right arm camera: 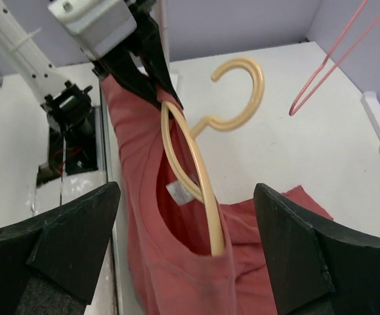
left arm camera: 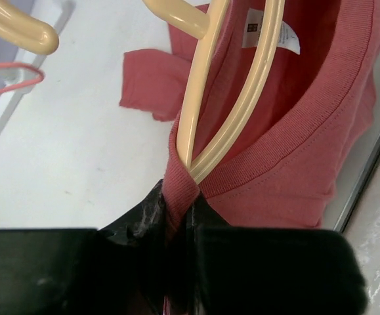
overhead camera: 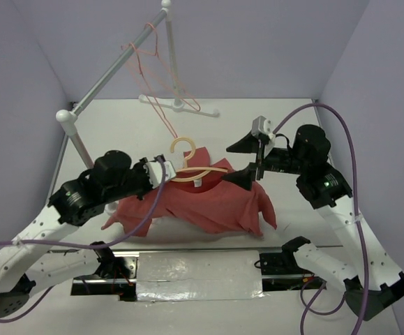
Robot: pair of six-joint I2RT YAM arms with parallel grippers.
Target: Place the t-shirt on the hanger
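Note:
The red t-shirt (overhead camera: 215, 206) lies across the front of the white table, a cream hanger (overhead camera: 202, 169) inside its open neck, hook upward. My left gripper is shut on the collar fabric at one end of the hanger; the left wrist view shows the cloth wrapped round that end. My right gripper (overhead camera: 240, 164) stands open just past the other end. In the right wrist view that end (right arm camera: 214, 236) sits at the edge of the shirt's neck, between and beyond the open fingers. A white label (left arm camera: 255, 29) shows inside the shirt.
A white rail rack (overhead camera: 111, 70) with several pink wire hangers (overhead camera: 160, 105) stands at the back left, its foot on the table. The table (overhead camera: 257, 122) is otherwise clear behind the shirt. Grey walls enclose both sides.

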